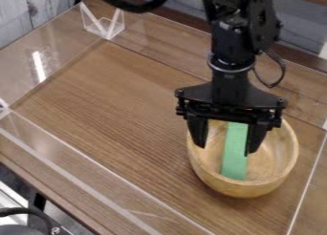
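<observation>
My black gripper (228, 122) hangs open over a tan bowl (232, 183) at the right of the view, its two fingers spread to either side and reaching down to the bowl's upper part. A green bar-shaped object (234, 155) lies lengthwise in the bowl between and below the fingers. The gripper body covers the back of the bowl.
The wooden table (109, 115) is clear to the left and front. A clear plastic piece (102, 21) stands at the back left. A dark cable runs at the lower left corner, and a wall edge runs behind the arm.
</observation>
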